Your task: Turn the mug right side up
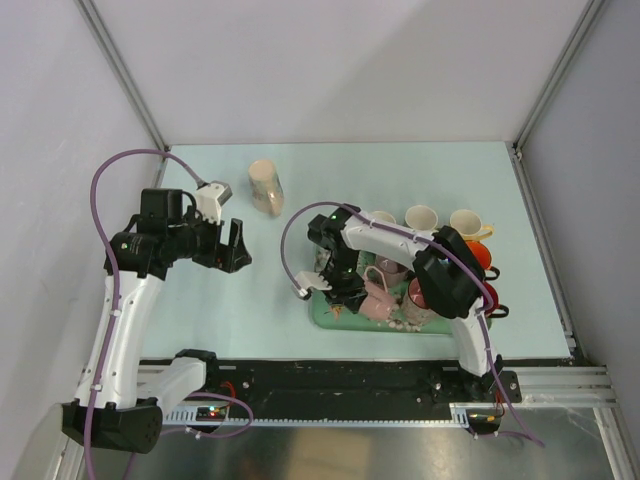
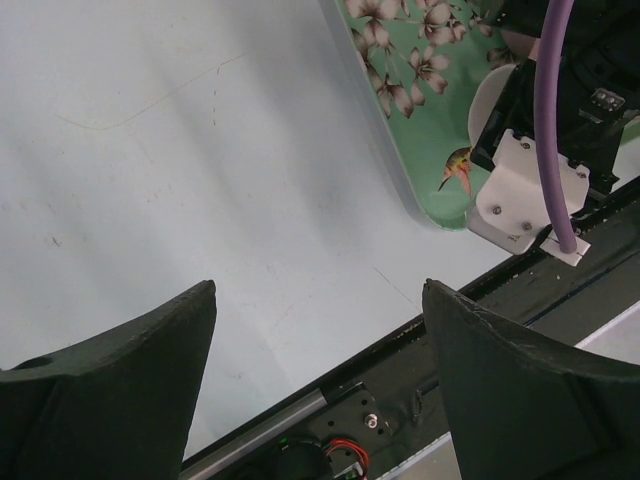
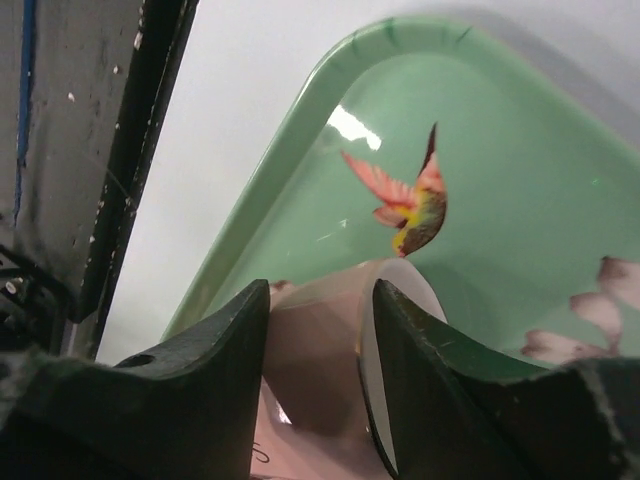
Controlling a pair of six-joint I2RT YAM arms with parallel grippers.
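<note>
A pink mug (image 1: pixel 380 303) lies on its side in the green tray (image 1: pixel 335 320), under my right gripper (image 1: pixel 350 298). In the right wrist view the fingers of that gripper sit on either side of the pink mug (image 3: pixel 315 370), near its rim; whether they grip it is unclear. My left gripper (image 1: pixel 231 248) hangs over bare table at the left, open with nothing between its fingers.
Several mugs (image 1: pixel 465 222) stand in the tray's right and back parts. A beige mug (image 1: pixel 266 185) is at the back left. The table's left middle is clear.
</note>
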